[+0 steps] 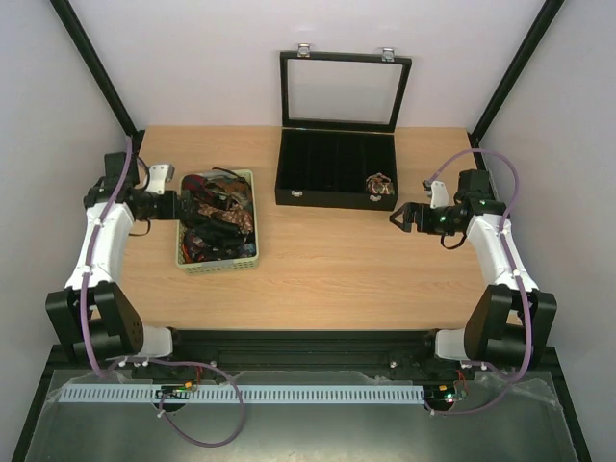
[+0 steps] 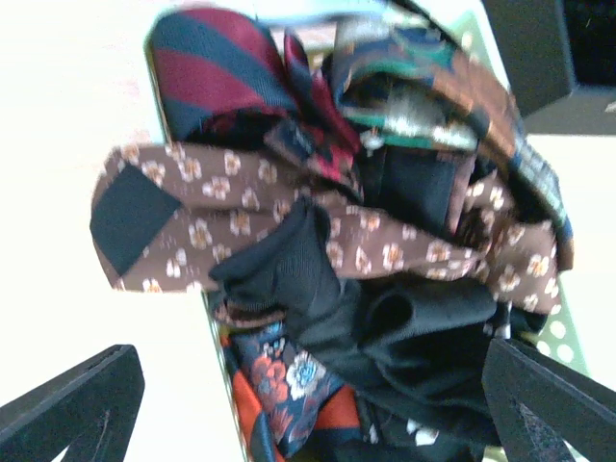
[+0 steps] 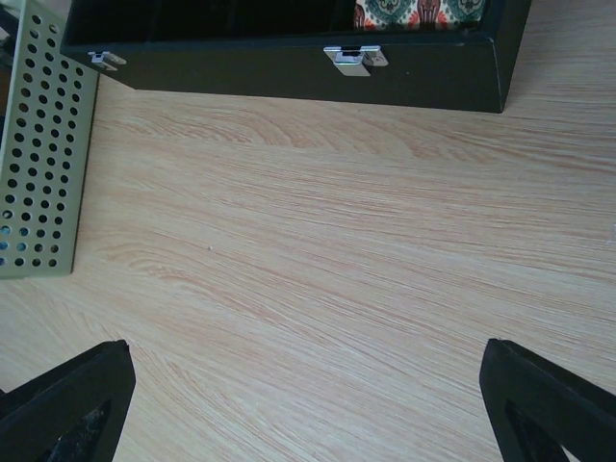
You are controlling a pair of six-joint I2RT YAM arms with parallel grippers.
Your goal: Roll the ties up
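Note:
Several crumpled ties (image 1: 219, 214) fill the pale green basket (image 1: 252, 258) left of the table's middle. In the left wrist view a brown flowered tie (image 2: 231, 192) pokes out over the basket's side, with a dark tie (image 2: 385, 318) and a red-and-blue striped tie (image 2: 217, 67) around it. My left gripper (image 1: 175, 204) stands open at the basket's left side, nothing held. One patterned tie (image 1: 379, 184) lies rolled in the right front of the black box (image 1: 322, 159). Right of the box, my right gripper (image 1: 404, 218) is open and empty over bare table.
The box's glass lid (image 1: 346, 89) is raised at the back, and the box's other compartments look empty. Bare wooden table (image 1: 337, 269) lies in front of the box and right of the basket.

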